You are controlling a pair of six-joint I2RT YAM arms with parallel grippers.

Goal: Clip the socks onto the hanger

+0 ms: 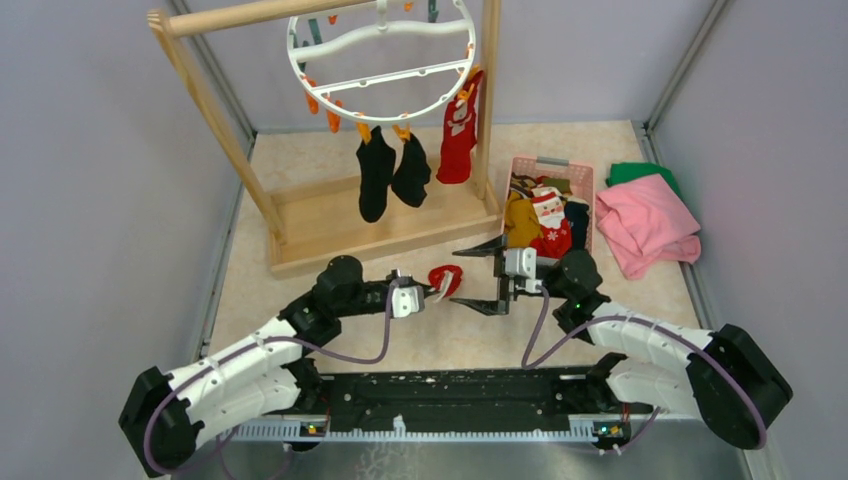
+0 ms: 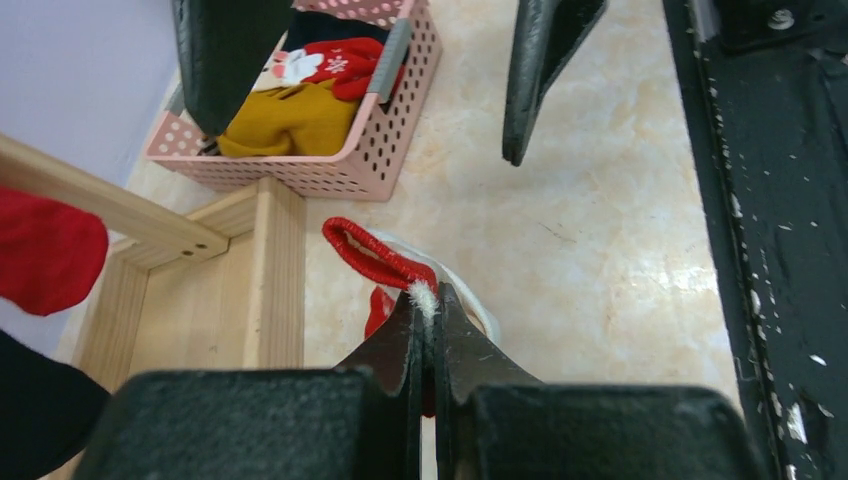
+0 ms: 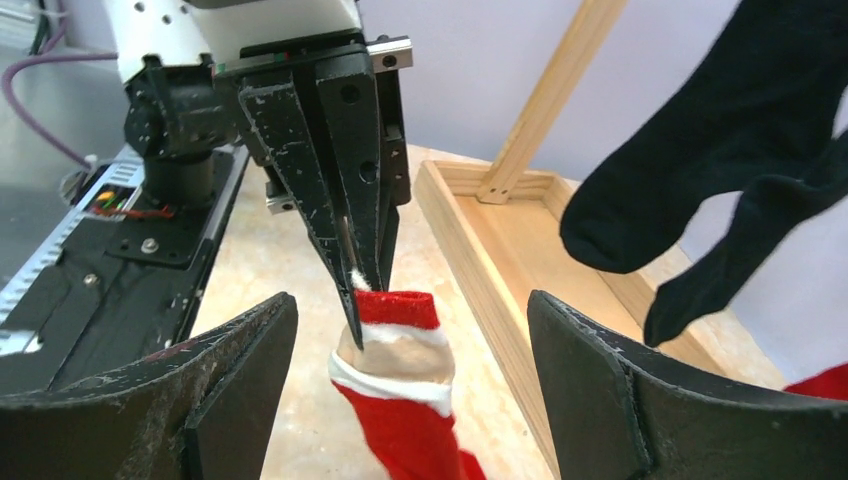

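Note:
A red sock with a white band point(image 3: 400, 415) hangs from my left gripper point(image 1: 436, 290), whose fingers are shut on its cuff edge. In the left wrist view, the red cuff point(image 2: 385, 262) stands up past the closed tips. My right gripper point(image 1: 453, 277) is open, its fingers point(image 2: 540, 85) spread on either side of the sock without touching it. On the round white hanger point(image 1: 385, 78) hang two black socks point(image 1: 376, 178) and a red one point(image 1: 458, 140), held by orange clips point(image 1: 363, 131).
The pink basket point(image 1: 581, 180) with several socks stands behind my right gripper. Pink cloth point(image 1: 645, 222) and green cloth point(image 1: 640, 172) lie at the right. A wooden frame point(image 1: 225, 140) carries the hanger. Bare table lies in front of its base.

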